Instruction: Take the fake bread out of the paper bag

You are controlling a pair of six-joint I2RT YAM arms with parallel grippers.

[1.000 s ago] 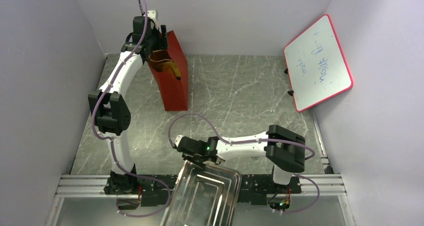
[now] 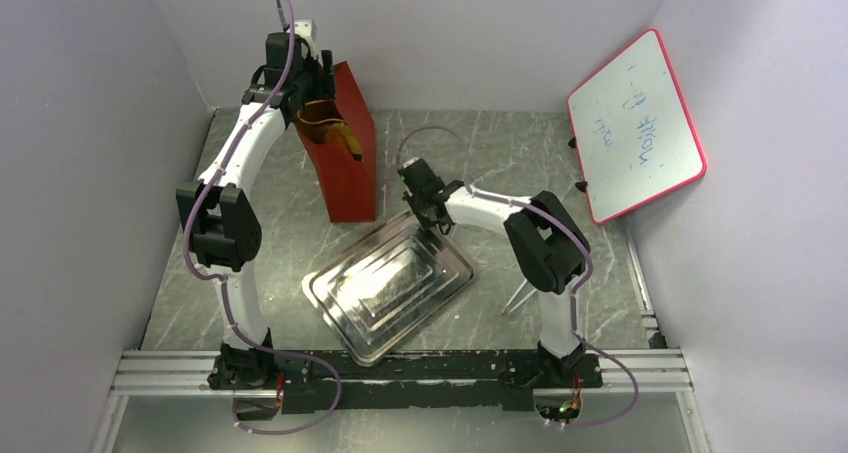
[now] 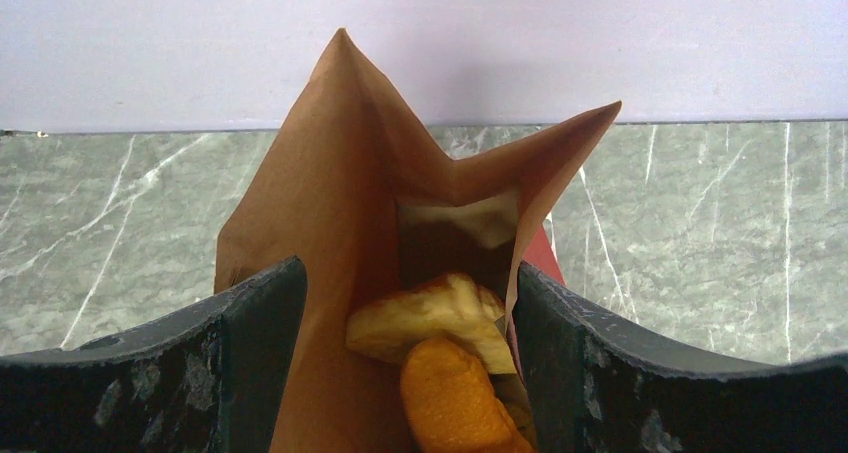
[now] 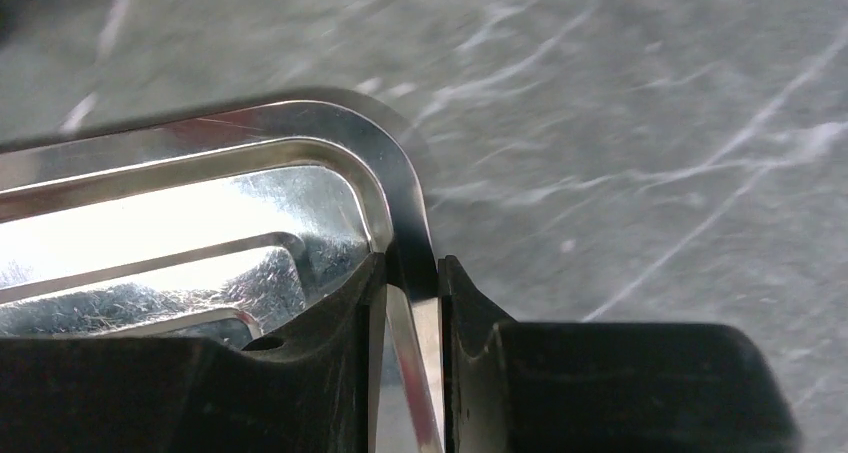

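The red paper bag stands at the back left. My left gripper is over its top, open around the opening; the left wrist view shows the brown paper rim, a pale bread piece and an orange one inside, between and beyond the fingers. My right gripper is shut on the rim of the metal tray, at the tray's corner nearest the table's middle, as the top view also shows.
A whiteboard leans at the right. The grey table is clear at the back centre and right; thin light rods lie by the right arm's base.
The right arm has moved toward the back, bringing the tray up from the front edge onto the table and turning it. The left arm has not moved.
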